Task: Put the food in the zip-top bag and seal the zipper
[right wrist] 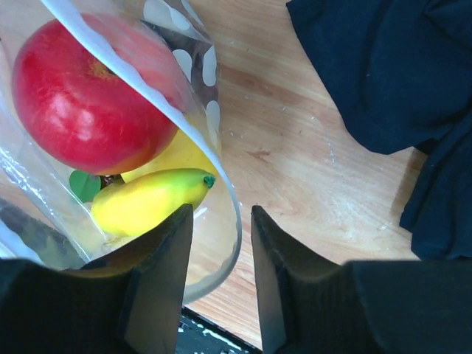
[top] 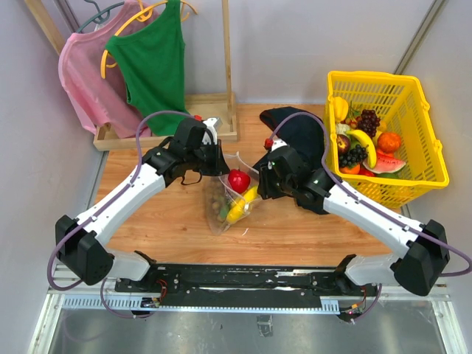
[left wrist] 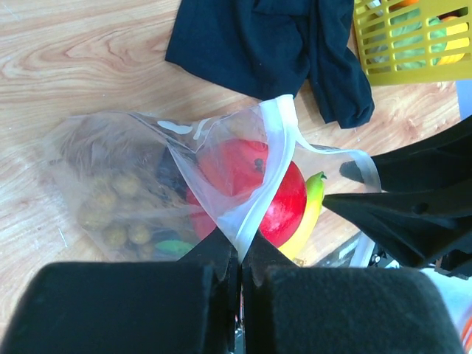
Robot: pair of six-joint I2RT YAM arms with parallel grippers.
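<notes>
The clear zip top bag (top: pixel 219 210) lies on the table with its mouth spread between my two grippers. Inside it are a red pomegranate-like fruit, a yellow banana with a green tip and, in the left wrist view, several small brownish items (left wrist: pixel 118 214). My left gripper is shut on the bag's white-edged rim, which runs down between its fingertips. At the bag's right side my right gripper stands partly open. Its fingers are on either side of the rim (right wrist: pixel 234 221), without visibly pinching it.
A yellow basket (top: pixel 435 158) of fruit stands at the back right. Dark cloth (top: pixel 313 144) lies behind and right of the bag. A wooden rack (top: pixel 199 103) with pink and green tops is at the back left. Bare table (top: pixel 158 228) shows left of the bag.
</notes>
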